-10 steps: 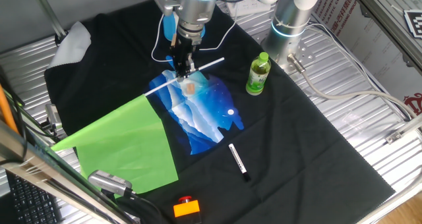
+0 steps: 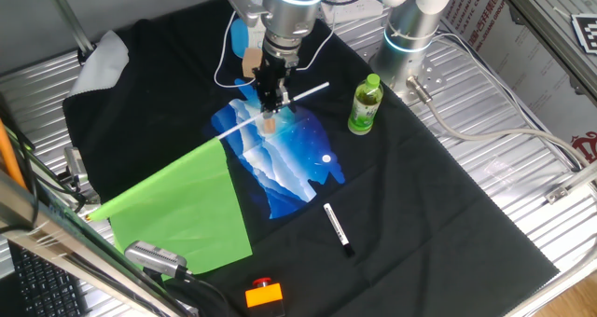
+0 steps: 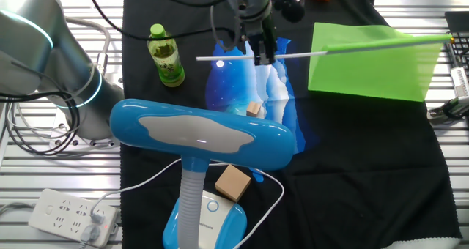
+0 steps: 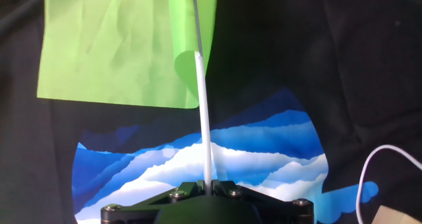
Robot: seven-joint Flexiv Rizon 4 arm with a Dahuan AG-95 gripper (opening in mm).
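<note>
A green flag (image 2: 187, 210) lies spread at the left of the black cloth in exterior view 1, its sleeve wrapped around a white pole (image 2: 241, 126). My gripper (image 2: 271, 105) is shut on the bare part of that pole, above a blue picture sheet (image 2: 297, 172). In the wrist view the pole (image 4: 204, 118) runs from between the fingertips up into the flag's sleeve (image 4: 188, 26). Exterior view 2 shows the pole (image 3: 300, 56) crossing the gripper (image 3: 264, 57) and sticking out on its other side.
A green-capped bottle (image 2: 366, 104) stands right of the sheet, near the robot base. A marker (image 2: 338, 228) and an orange box with a red button (image 2: 264, 294) lie toward the front. A lamp (image 3: 201, 135) and wooden block (image 3: 232, 183) occupy the other side. Right-hand cloth is otherwise clear.
My gripper has shifted slightly to the right, carrying the pole with it. The flag's sleeve edge has slid the same way, while the cloth's lower edge has hardly moved.
</note>
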